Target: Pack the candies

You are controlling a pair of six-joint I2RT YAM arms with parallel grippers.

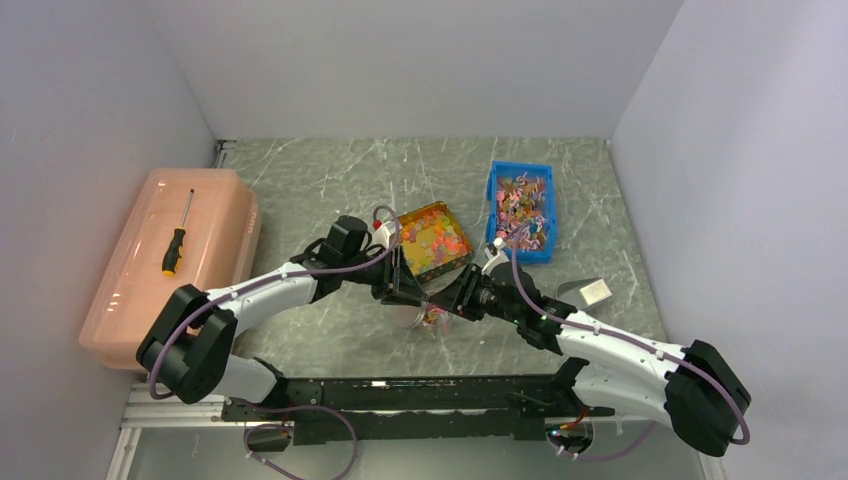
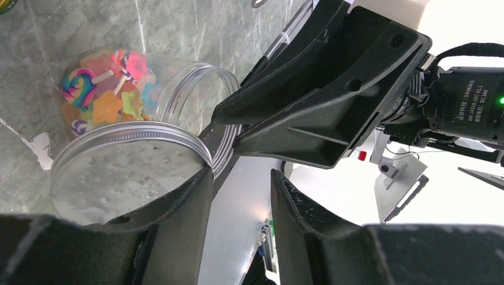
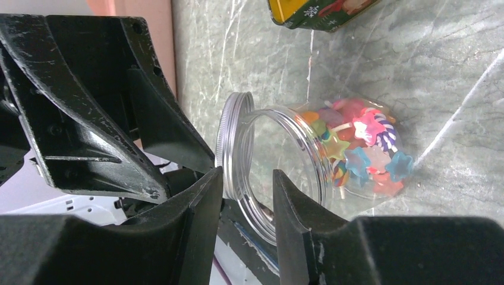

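Note:
A clear jar (image 3: 347,155) holding colourful candies lies on its side on the table, mouth toward the front edge. Its round silver-rimmed lid (image 2: 128,172) is upright just beside the open mouth, apart from most of the rim. My left gripper has a fingertip at the lid's edge. A gap shows between its fingers, and whether they hold the lid is unclear. My right gripper is open at the jar's mouth, with part of the clear rim seen between its fingers; contact cannot be made out. Both grippers (image 1: 424,300) hide part of the jar from above.
A gold tin (image 1: 442,248) of candies stands close behind the jar. Farther back on the right is a blue tray (image 1: 552,205) of wrapped candies. A pink box (image 1: 215,225) carrying a screwdriver (image 1: 177,240) occupies the left side. The back-left table is clear.

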